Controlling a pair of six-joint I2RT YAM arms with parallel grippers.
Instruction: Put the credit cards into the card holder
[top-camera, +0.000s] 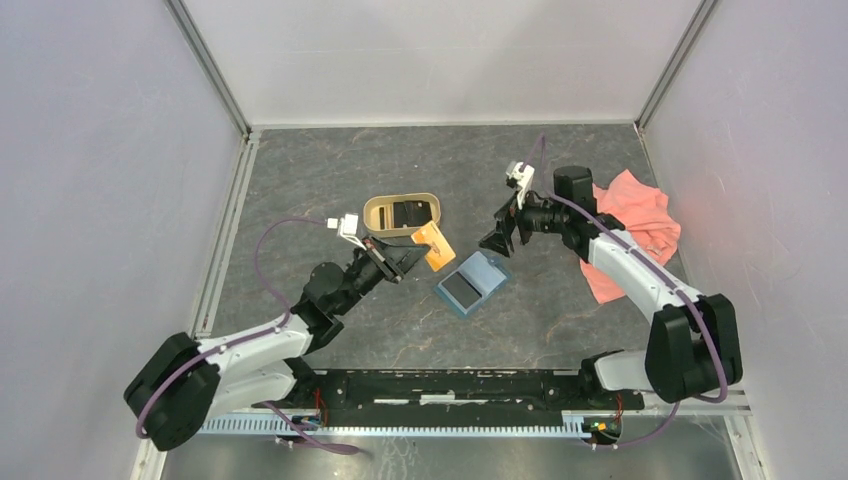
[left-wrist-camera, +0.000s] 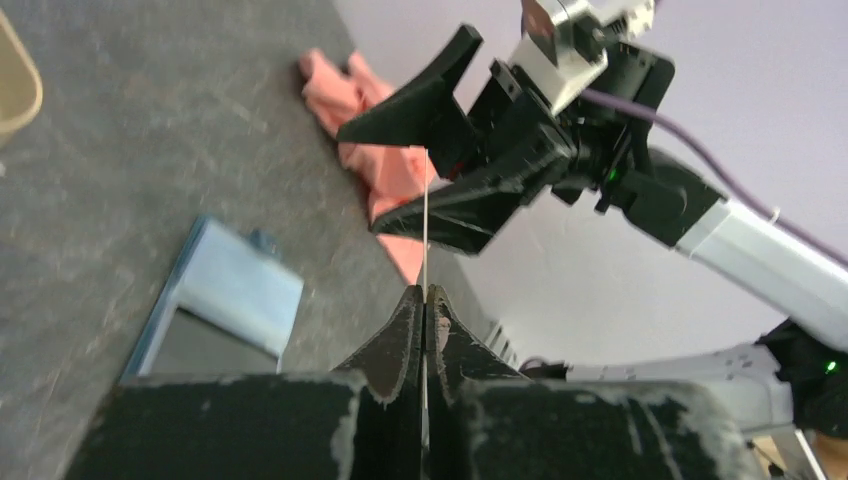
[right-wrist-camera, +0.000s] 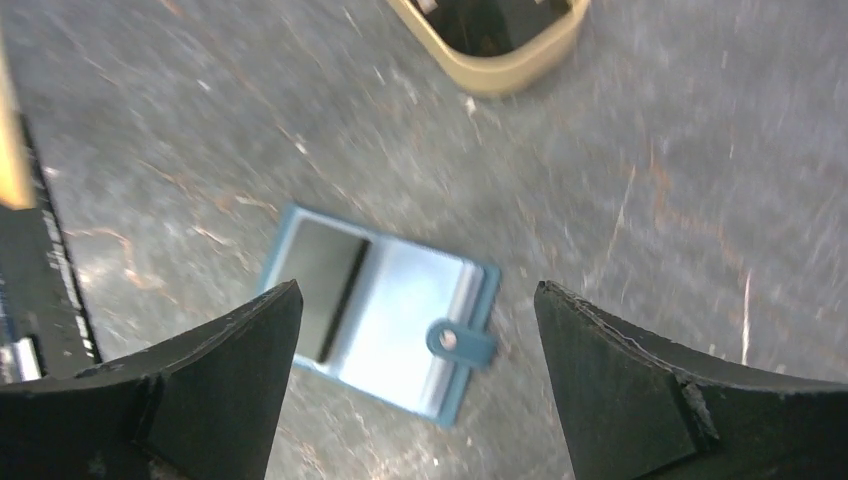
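Observation:
An orange card (top-camera: 432, 243) is held upright in my left gripper (top-camera: 406, 250), left of centre; in the left wrist view it shows edge-on as a thin line between the shut fingertips. The open blue-grey card holder (top-camera: 473, 285) lies on the table just to its right and front, also seen in the left wrist view (left-wrist-camera: 240, 278) and the right wrist view (right-wrist-camera: 400, 320). My right gripper (top-camera: 500, 232) hangs open above and right of the holder, nothing between its fingers.
A tan box (top-camera: 401, 200) with dark contents lies behind the holder. A pink cloth (top-camera: 645, 215) is at the right. Walls border the table. The back and left of the table are clear.

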